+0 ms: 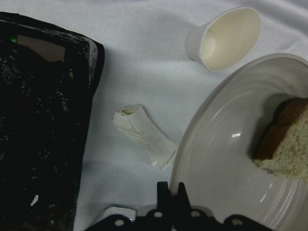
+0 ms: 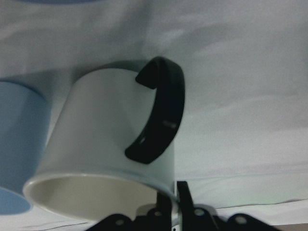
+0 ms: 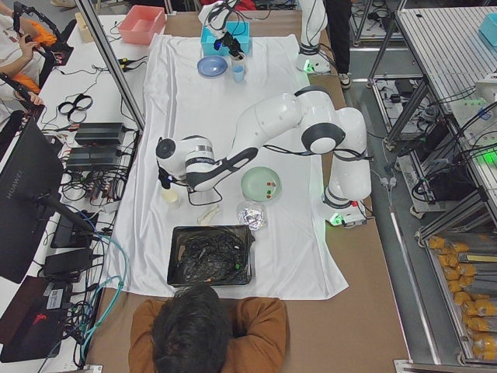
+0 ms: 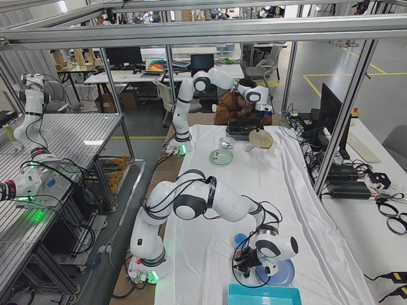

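In the left wrist view, my left gripper is shut on the rim of a pale plate [image 1: 221, 159] carrying a slice of bread [image 1: 284, 144]. A paper cup [image 1: 224, 36] and crumpled paper [image 1: 142, 134] lie beyond, beside a black-lined bin [image 1: 38, 130]. In the right wrist view, my right gripper is at the rim of a white mug [image 2: 101, 120] with a dark handle, the rim between its fingertips; whether it grips is unclear. A blue cup [image 2: 17, 134] stands beside the mug.
A green plate [image 3: 252, 194] and a foil bowl [image 3: 251, 221] sit near the bin. At the other end are a blue plate [image 3: 207, 67] and a cyan container [image 4: 251, 295]. The middle of the white cloth is fairly clear. A person sits at the bin's end.
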